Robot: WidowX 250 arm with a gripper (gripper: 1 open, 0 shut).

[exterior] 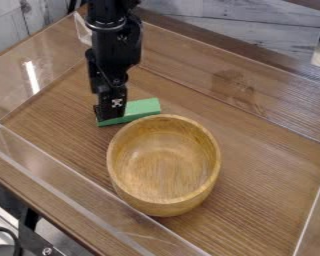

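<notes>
My black gripper (109,99) reaches down from the top of the camera view, open, at the left end of a green block (139,109), low beside it; whether the fingers touch it I cannot tell. The block lies on the wooden table, just behind a large round wooden bowl (163,165), which is empty.
The wooden table (256,150) is clear to the right and at the back right. A grey marbled wall stands behind it. Along the left and lower left runs the table's edge, with a clear strip and dark cables beyond.
</notes>
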